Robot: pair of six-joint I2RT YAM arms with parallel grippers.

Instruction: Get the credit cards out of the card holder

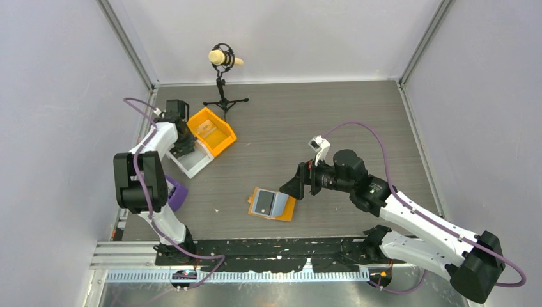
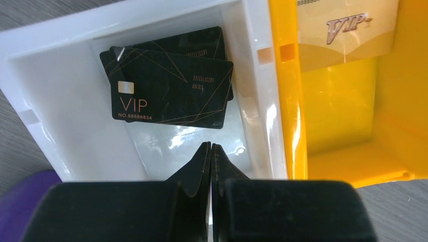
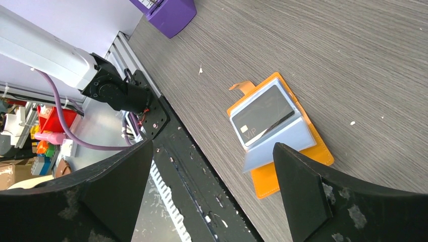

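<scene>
An orange card holder (image 3: 263, 181) lies opened on the table, its clear sleeves showing; a black VIP card (image 3: 263, 113) is in one sleeve. Two black cards (image 2: 171, 88) overlap inside the white box (image 2: 65, 116). A gold VIP card (image 2: 348, 33) lies in the yellow box (image 2: 348, 166) beside it. Over the white box, my left gripper is shut, its tips together with nothing showing between them. My right gripper stands open above the table close to the card holder, its spread fingers empty and not on the holder.
A purple container (image 1: 176, 194) sits just in front of the white box, partly under the left arm. At the back left stands a black tripod (image 1: 222, 99). The table's centre and right rear are clear.
</scene>
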